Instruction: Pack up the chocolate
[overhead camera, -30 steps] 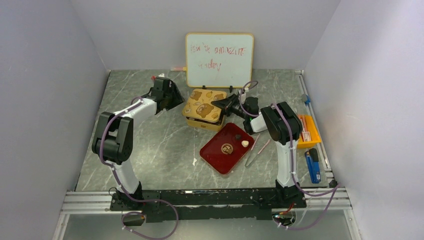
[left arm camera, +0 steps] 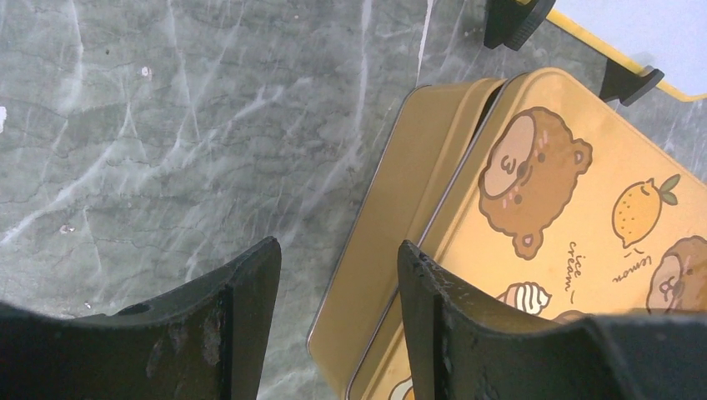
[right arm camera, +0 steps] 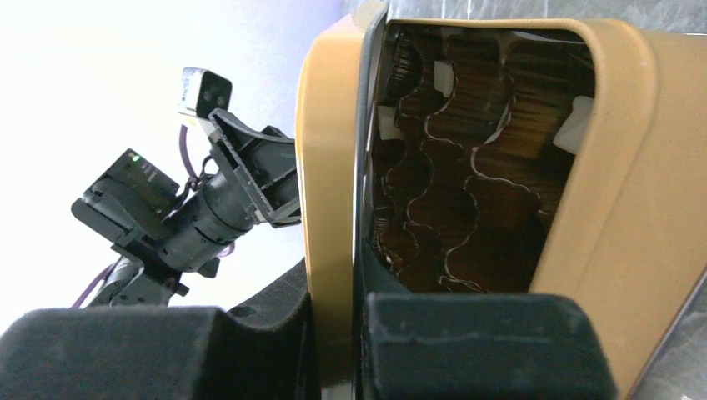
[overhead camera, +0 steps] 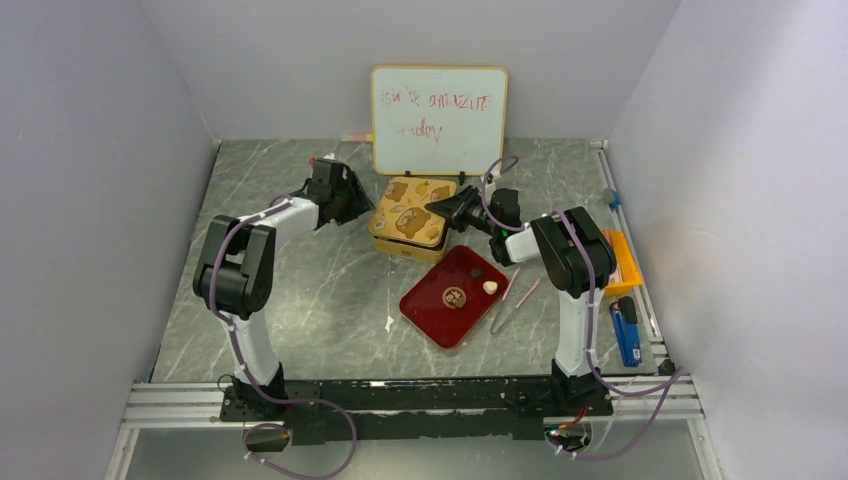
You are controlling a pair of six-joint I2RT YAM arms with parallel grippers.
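A yellow tin point(overhead camera: 405, 247) with a dark brown compartmented insert point(right arm camera: 467, 175) stands mid-table. Over its mouth lies the bear-printed lid point(overhead camera: 408, 206), tilted, with a gap along the right side in the right wrist view. My right gripper is shut on the lid's right edge. To the tin's left, my left gripper stands open, its right finger point(left arm camera: 425, 287) overlapping the lid's left side in its wrist view; contact cannot be told. On the red tray point(overhead camera: 428, 320) lie a round brown piece point(overhead camera: 454, 298), a dark piece point(overhead camera: 476, 273) and a white piece point(overhead camera: 490, 287).
A whiteboard point(overhead camera: 440, 120) stands close behind the tin. Tongs point(overhead camera: 505, 311) lie right of the tray. An orange bin point(overhead camera: 622, 262) and a blue object point(overhead camera: 627, 335) sit at the right edge. The left front table is clear.
The lid has shifted slightly right. Both arms moved a little right; the right gripper stayed shut on the lid.
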